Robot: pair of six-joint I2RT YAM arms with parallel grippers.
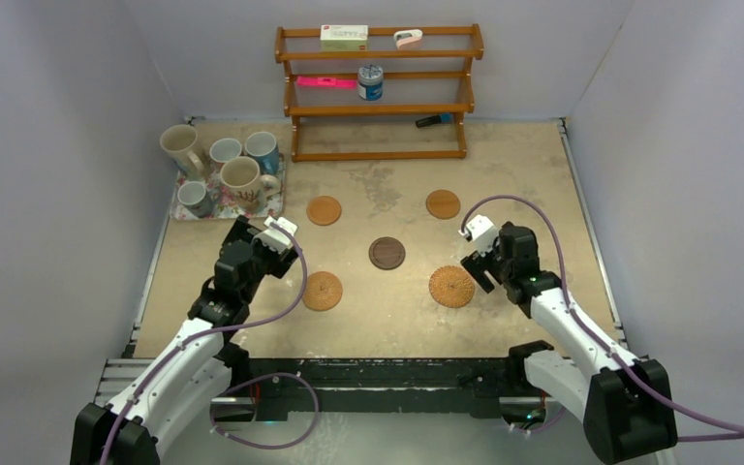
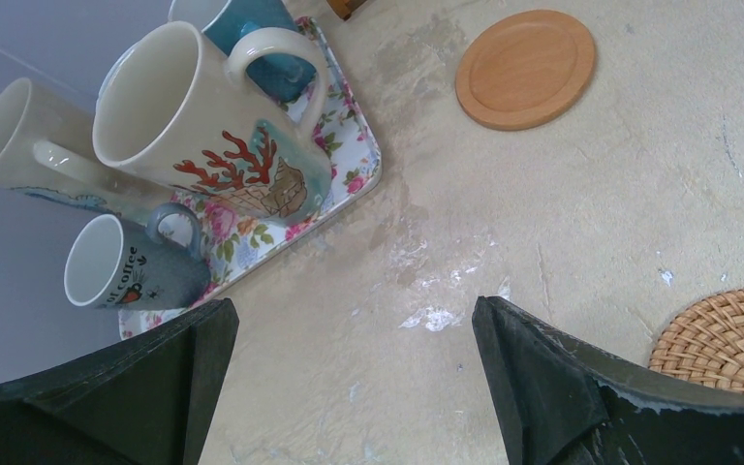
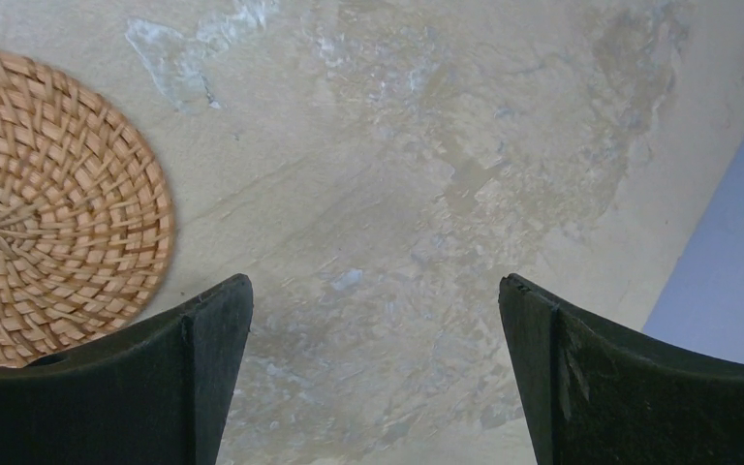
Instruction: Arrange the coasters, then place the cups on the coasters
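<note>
Several cups stand on a floral tray [image 1: 273, 206] at the back left. In the left wrist view they are a large cream cup with red coral [image 2: 242, 160], a grey-blue cup [image 2: 160, 269], a tall pale cup [image 2: 77, 160] and a blue cup [image 2: 262, 58] partly hidden behind. Open and empty, my left gripper hangs over bare table just front-right of the tray. My right gripper, also open with nothing between its fingers, is over the table to the right of a woven coaster [image 3: 48, 213]. A dark coaster [image 1: 387, 253] lies mid-table.
Two plain wooden coasters, left [image 1: 324, 210] and right [image 1: 443, 203], lie farther back. A second woven coaster [image 1: 322, 291] is front left. At the back stands a wooden shelf [image 1: 378, 108] with small items. Between the coasters the table is clear.
</note>
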